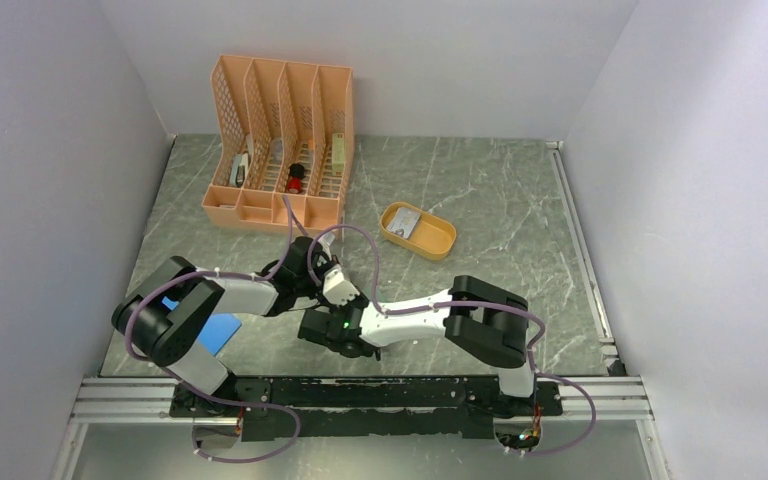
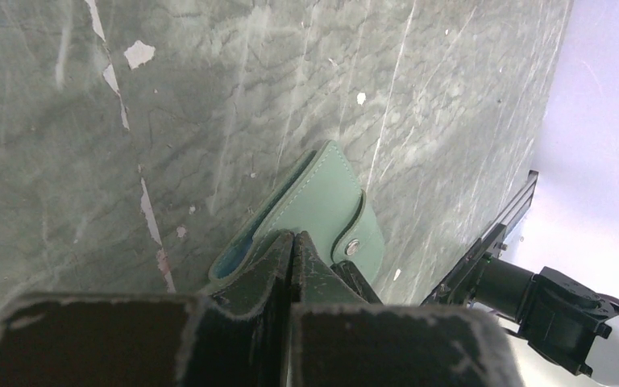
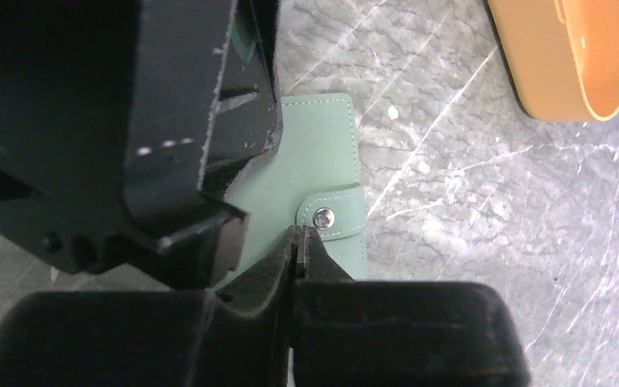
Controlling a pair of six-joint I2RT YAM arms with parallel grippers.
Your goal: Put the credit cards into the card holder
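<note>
The pale green card holder (image 2: 314, 197) lies on the table, its slot edge slightly parted at the left. Its snap strap, with a metal stud (image 3: 323, 218), is fastened flat over the front face. My left gripper is shut, fingertips over the holder's near part; no part of the holder shows between them. Just below the stud, my right gripper is shut with nothing between its fingers, and the strap lies outside them. From above, both grippers hide the holder. A pale card (image 1: 403, 222) lies in the yellow tray.
The yellow tray (image 1: 434, 240) stands right of the grippers. At the back left is a pink divided organizer (image 1: 278, 200) holding small items. A blue flat object (image 1: 220, 332) lies beneath the left arm. The table's right side is clear.
</note>
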